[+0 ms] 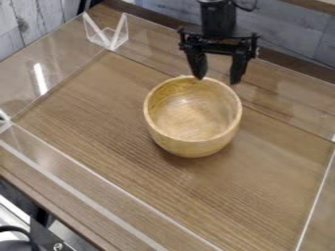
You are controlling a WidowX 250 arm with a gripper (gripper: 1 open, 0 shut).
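Note:
My black gripper (pixel 217 65) hangs over the back rim of a large, empty tan bowl (pixel 191 125) in the upper middle of the camera view. Its two fingers stand apart, open, pointing down, with nothing visible between them.
The bowl rests on a wide wooden surface (pixel 105 176), clear to the left and in front. A clear plastic V-shaped object (pixel 108 31) stands at the back left. A black cable or object sits at the lower left corner.

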